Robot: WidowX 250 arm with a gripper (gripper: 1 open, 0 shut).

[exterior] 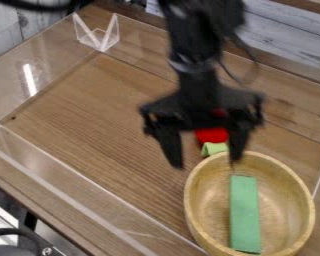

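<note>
My black gripper (206, 135) hangs over the middle right of the table, blurred, its fingers spread open above a red object (218, 135) that it largely hides. A small light green piece (214, 149) shows just below the red object. At the lower right a tan bowl (207, 215) holds a flat green block (244, 213).
A clear plastic holder (99, 30) stands at the back left. The left and middle of the wooden table are bare. A white wall (283, 20) runs behind the table, and dark cables (16, 238) lie at the lower left edge.
</note>
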